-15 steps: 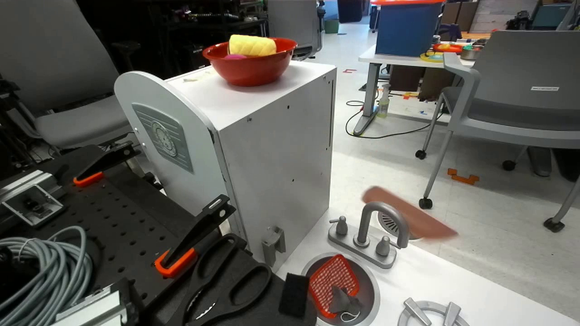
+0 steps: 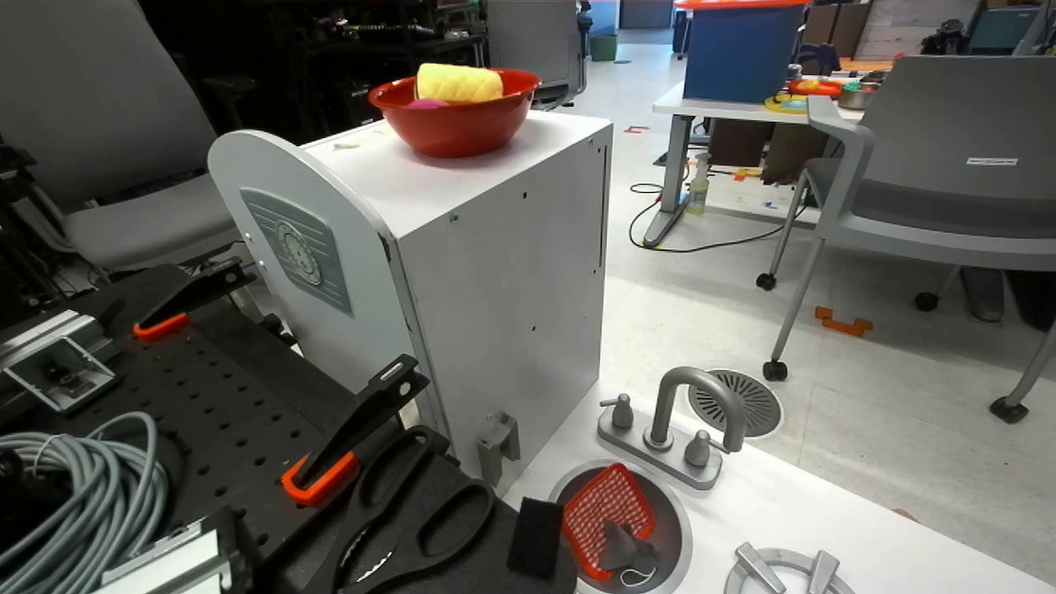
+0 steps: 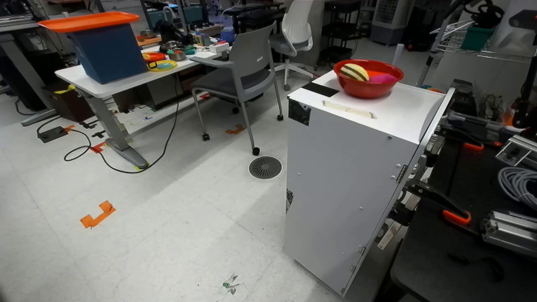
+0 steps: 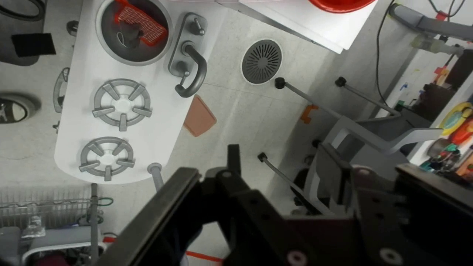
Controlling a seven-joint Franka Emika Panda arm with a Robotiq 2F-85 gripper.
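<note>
The flat salmon-brown piece (image 4: pixel 199 116) lies on the floor beyond the counter's edge in the wrist view, apart from my gripper. Only a sliver of what looks like the same brown piece (image 2: pixel 903 514) shows past the counter in exterior view 1. High over the floor, my gripper is open, with floor and chair legs visible between its fingers and nothing held. A round sink (image 4: pixel 135 57) in the white counter contains a red mesh item (image 4: pixel 153 31) and a small grey item (image 4: pixel 129 33). Neither exterior view shows the gripper.
A grey faucet (image 4: pixel 195 75) rises beside the sink, with two burner grates (image 4: pixel 122 105) farther along. On the white cabinet (image 3: pixel 342 171) stands a red bowl (image 3: pixel 370 89) holding a yellow item and a pink one. A grey chair (image 2: pixel 921 168) occupies the floor beyond.
The brown piece was a blurred shape in mid-air behind the faucet a second ago; now it rests on the floor. A dark shape at the top of exterior view 1 is gone.
</note>
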